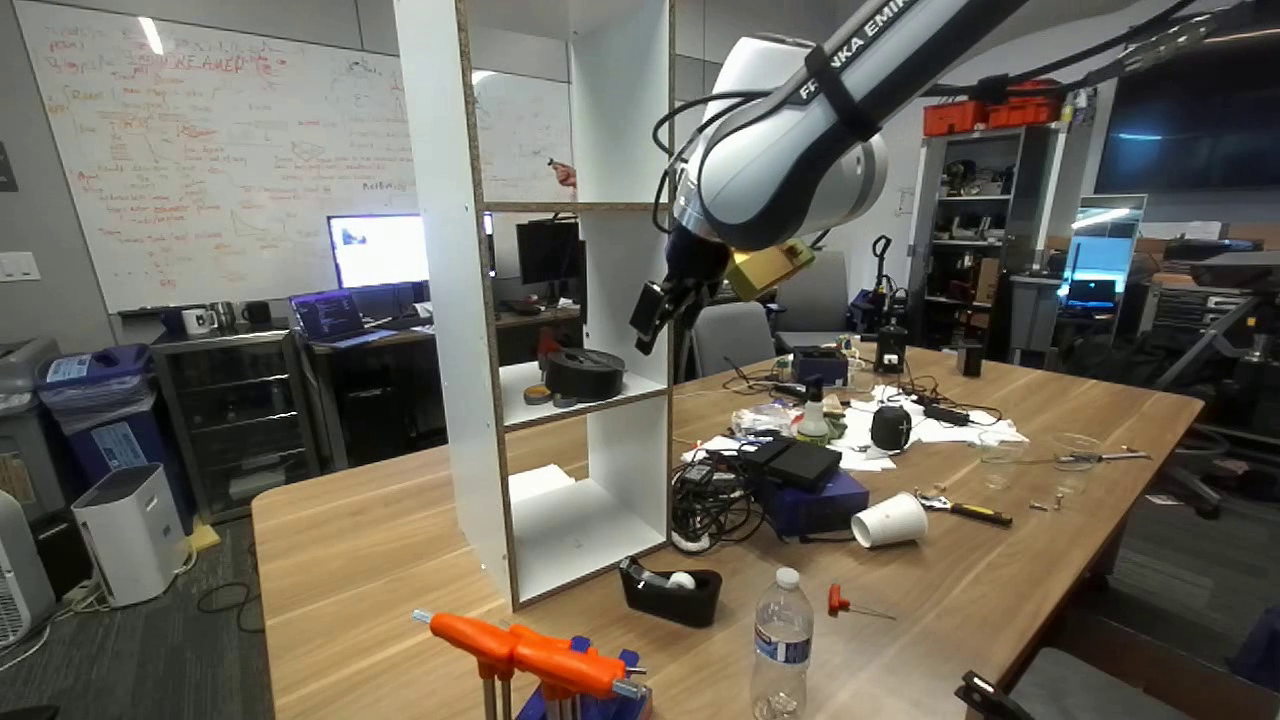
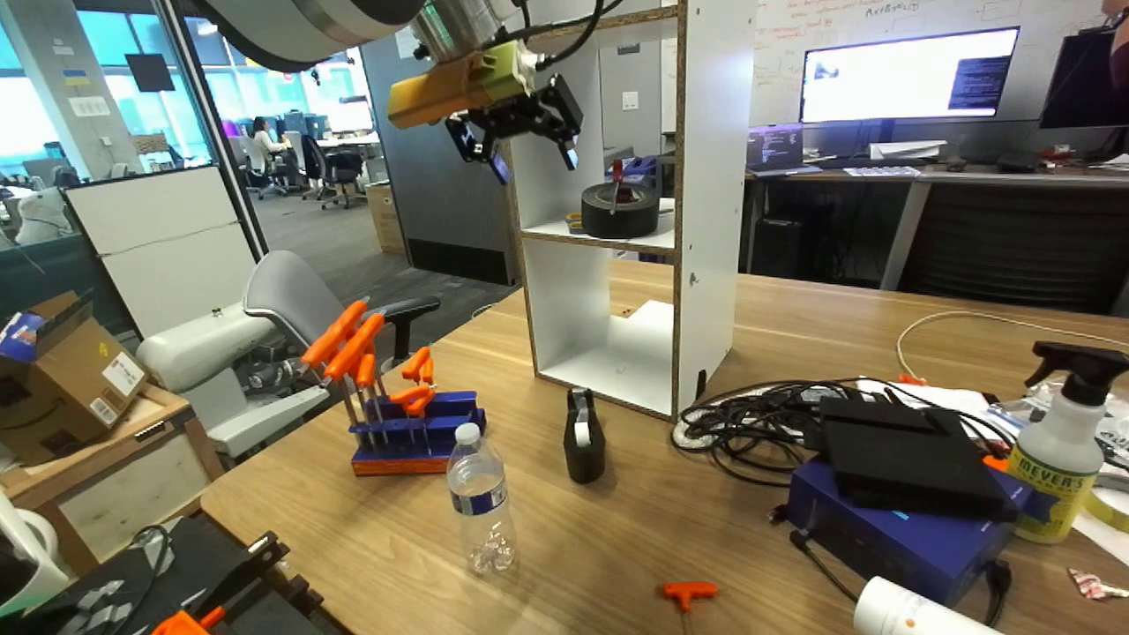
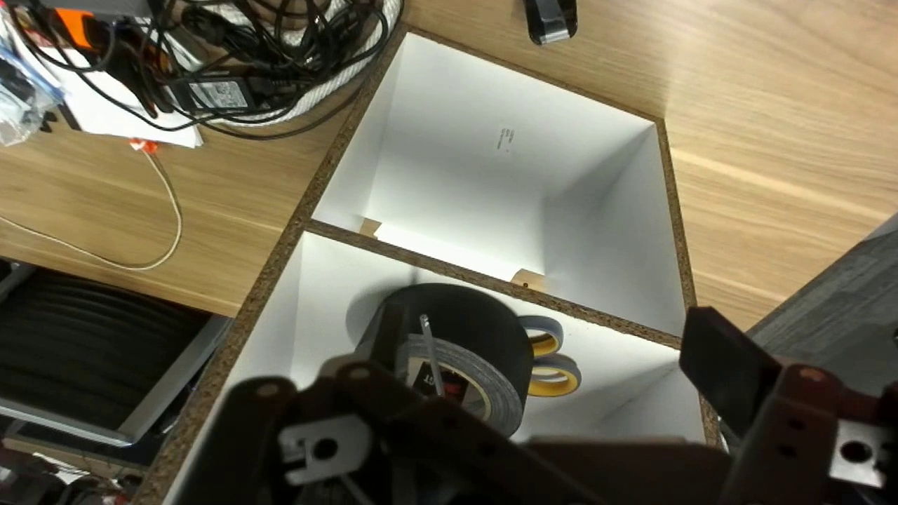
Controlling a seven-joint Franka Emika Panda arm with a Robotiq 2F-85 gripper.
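Observation:
My gripper is open in front of the white shelf unit, above the level of its middle board, with nothing between its fingers. On that board sits a thick roll of black tape; a thin metal shaft stands up out of its core. Scissors with grey and yellow handles lie against the roll. In the wrist view the left finger overlaps the roll, while the right finger shows over the shelf's side edge. The lower compartment holds only a white sheet at its back.
A black tape dispenser, a water bottle and a stand of orange-handled hex keys are on the table before the shelf. Tangled cables and a blue box crowd one side. Bare table lies on the other.

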